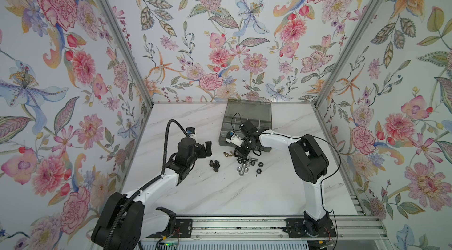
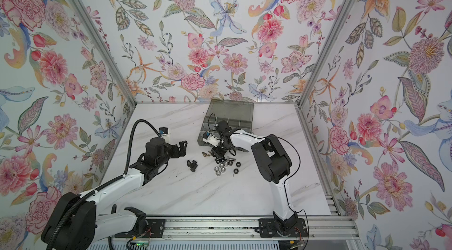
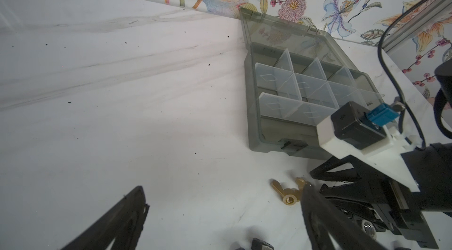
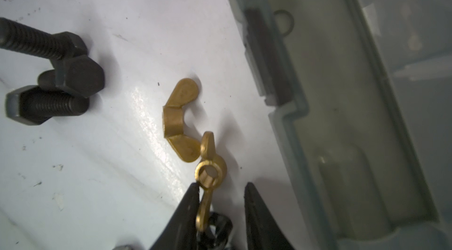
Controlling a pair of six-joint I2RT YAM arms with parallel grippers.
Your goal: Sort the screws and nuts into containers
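Two brass wing nuts lie before the grey divided box point(image 3: 261, 132): one on its side point(image 4: 173, 120), the other point(image 4: 209, 139) at my right gripper, whose fingers are part open around its lower wing, close above the table. Whether they touch it is unclear. My left gripper stands open above the table at the left, nothing between its fingers. Black bolts point(image 4: 77, 73) lie in a group left of the brass nuts. Silver nuts point(image 1: 242, 170) and dark nuts point(image 1: 260, 164) lie in front of the right gripper.
The box's lid point(image 3: 287, 29) is open toward the back wall. The table is clear at the back left, back right and along the front.
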